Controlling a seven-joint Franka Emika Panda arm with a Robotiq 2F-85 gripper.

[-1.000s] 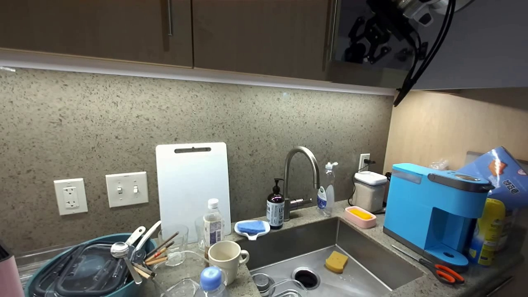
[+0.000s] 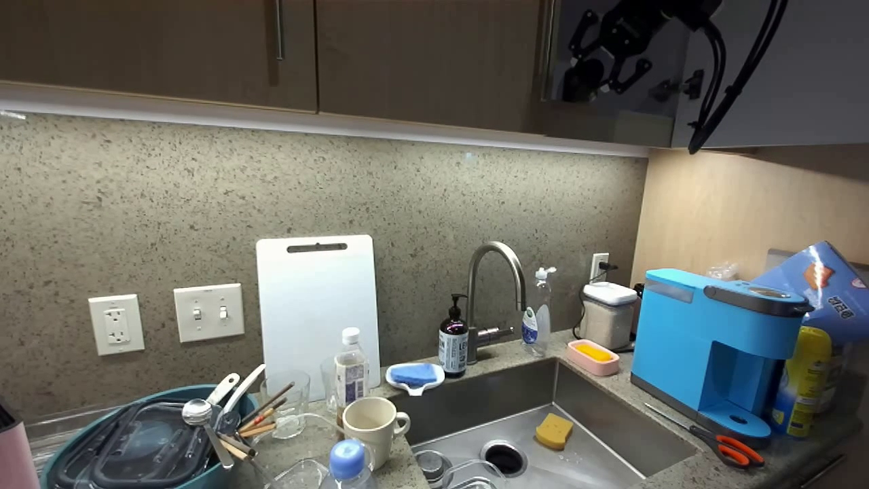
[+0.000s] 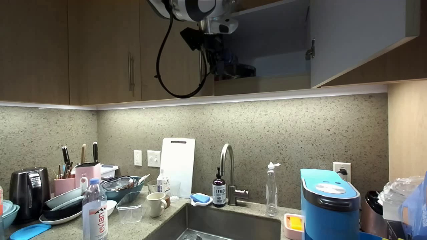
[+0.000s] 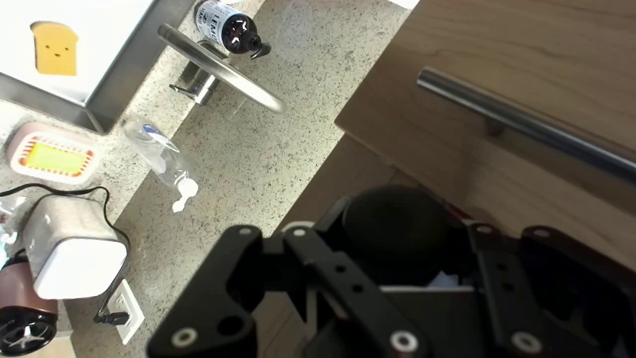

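Note:
In the wrist view my gripper is shut on a dark, round-topped object (image 4: 393,221). The lower part of that object is hidden by the fingers. From exterior view 1, my gripper (image 2: 604,69) is high up at the open wall cabinet, the dark object (image 2: 582,80) at its fingertips. Exterior view 2 has the gripper (image 3: 214,56) in front of the cabinet opening, its fingers too dark to make out.
The cabinet door (image 3: 360,36) stands open at the right. Inside the cabinet sits a dark item (image 3: 244,70). Beside the opening is a closed door's handle (image 4: 524,122). Below are the faucet (image 2: 497,269), the sink and a blue coffee machine (image 2: 676,342).
The arm behind my gripper has risen and its cable has swung to the right in exterior view 1. The gripper and dark object have shifted only slightly. The counter items look unchanged.

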